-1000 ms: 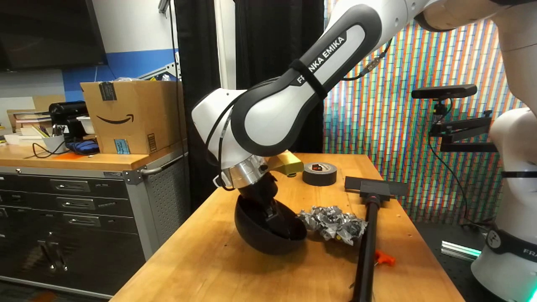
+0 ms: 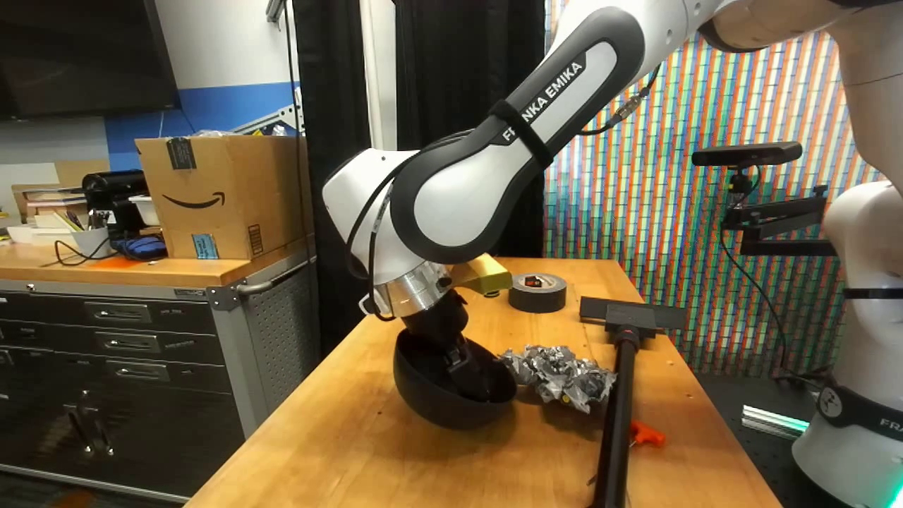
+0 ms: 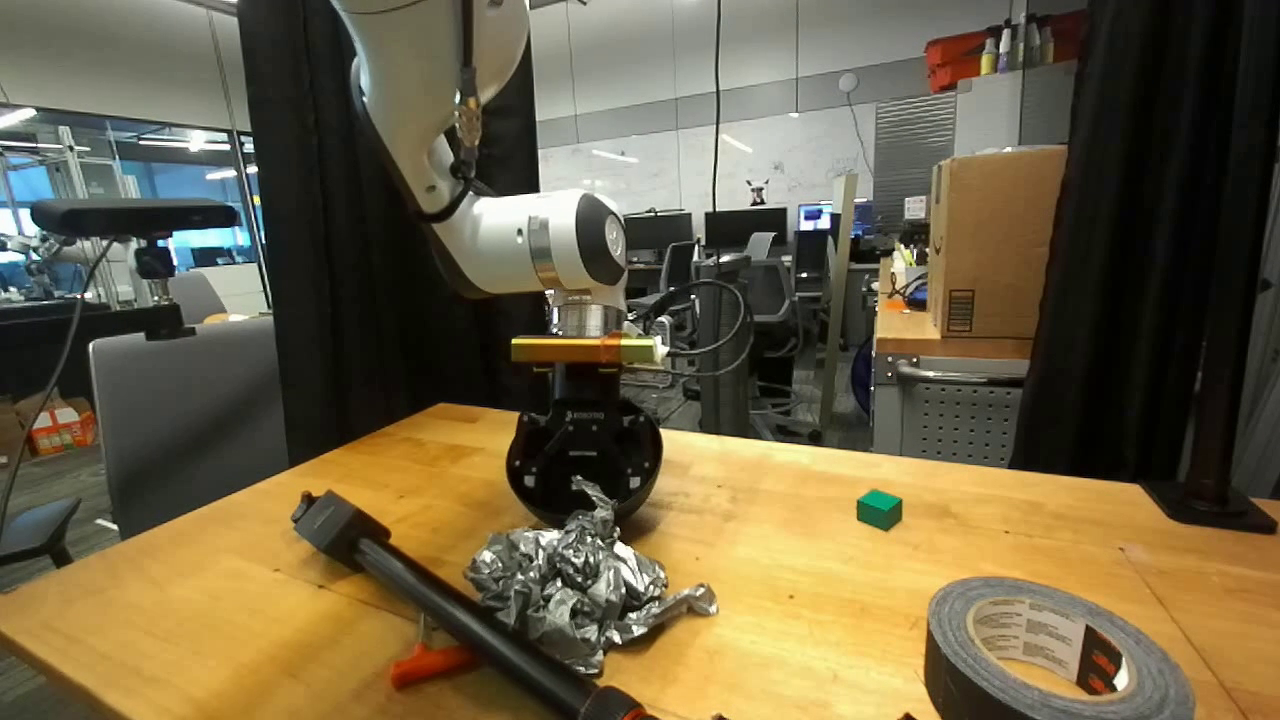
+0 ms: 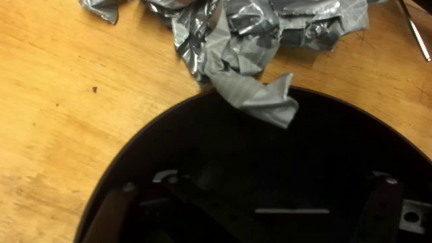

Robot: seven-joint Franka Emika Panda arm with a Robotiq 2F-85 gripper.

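Observation:
A black bowl (image 2: 432,406) stands tilted on the wooden table, its opening facing the crumpled silver tape (image 2: 560,377). Down inside it is my gripper (image 3: 585,478), dark against dark. In the wrist view the gripper's linkages show spread wide apart on the two sides, so it stands open; the fingertips are hard to make out in the shadow. I see nothing held between the fingers. The silver tape (image 4: 243,36) lies just beyond the bowl's rim (image 4: 162,115), and one twisted end of it reaches over that rim.
A long black pole (image 3: 462,612) lies past the silver tape, with an orange-handled tool (image 3: 432,664) beside it. Farther off are a roll of grey tape (image 3: 960,660) and a small green block (image 3: 879,509). Bare table lies on the bowl's other side.
Almost nothing differs from a second ago. The arm and the bowl have shifted only very slightly, and the gripper is still inside the tilted bowl.

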